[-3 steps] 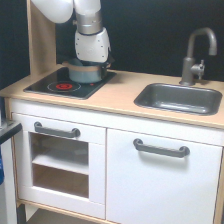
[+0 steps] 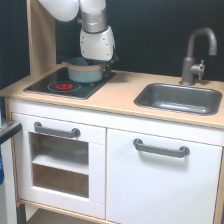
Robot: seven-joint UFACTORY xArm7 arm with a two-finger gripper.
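Note:
A small grey-blue pot [image 2: 84,72] stands on the back part of the black cooktop [image 2: 62,87]. The white arm comes down from the top of the view. Its gripper [image 2: 106,67] is by the pot's right side, near the rim. The fingers are small and dark against the wall, so whether they touch the pot or are closed on it cannot be made out.
The toy kitchen has a wooden counter [image 2: 125,92] with a grey sink [image 2: 178,98] and tall faucet [image 2: 197,55] on the right. Bare counter lies between cooktop and sink. Below are an oven-like door [image 2: 60,128] and a white cupboard door [image 2: 160,180].
The arm's white end has shifted slightly up and to the right. The pot shows little or no clear movement.

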